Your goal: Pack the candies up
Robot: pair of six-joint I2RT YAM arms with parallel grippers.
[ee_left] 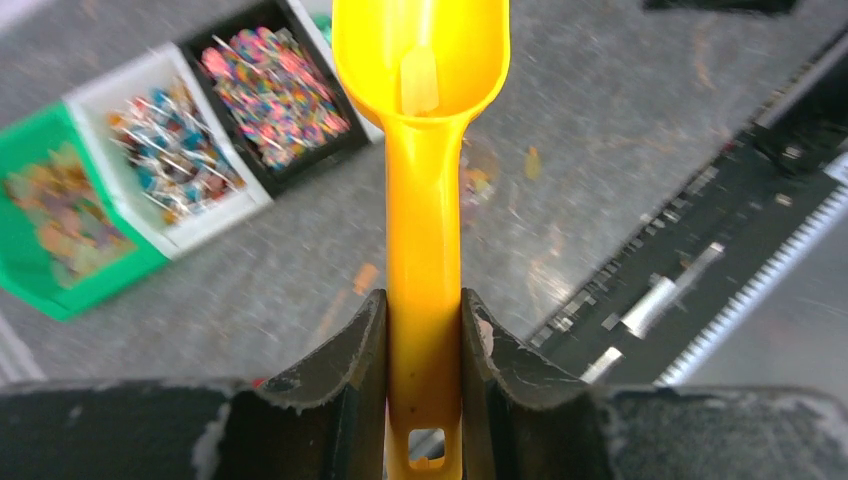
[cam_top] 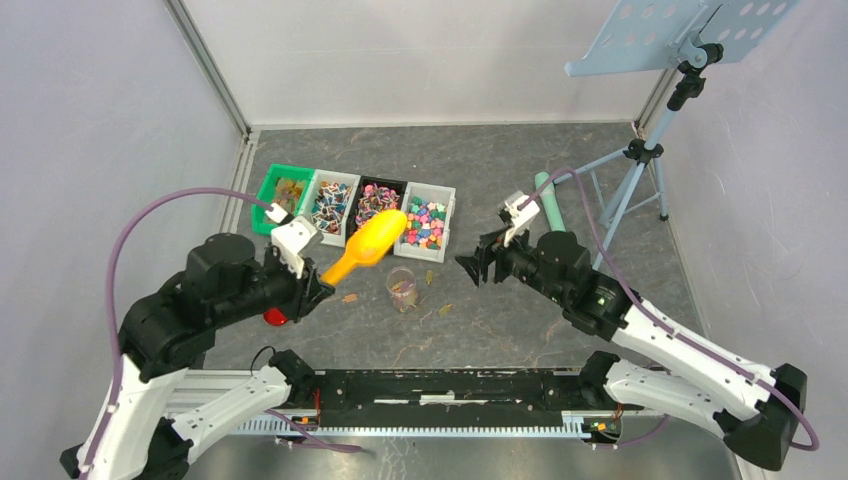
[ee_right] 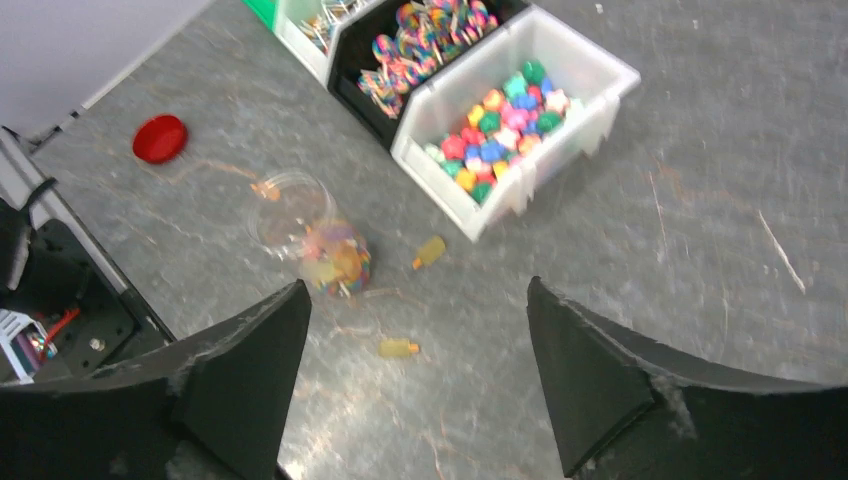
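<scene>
A yellow scoop (ee_left: 425, 250) is clasped by its handle in my left gripper, its bowl pointing away and holding one candy piece in the left wrist view. From above, the scoop (cam_top: 376, 238) hangs in front of the candy boxes. On the floor stands a clear jar (ee_right: 292, 215), with some colorful candies visible in it. Four-box row: green box (cam_top: 270, 190), white box of wrapped sticks (cam_top: 331, 206), black box (cam_top: 352, 228) of lollipops, white box (ee_right: 590, 90) of star-like candies. My right gripper is parted right of the jar, nothing between its fingers.
Two yellowish candies lie loose by the jar, one candy (ee_right: 430, 251) nearer the white box. A red lid (ee_right: 160, 138) rests at left. A green cylinder (cam_top: 551, 205) and a tripod stand (cam_top: 640, 175) occupy the right. Floor between jar and cylinder is mostly clear.
</scene>
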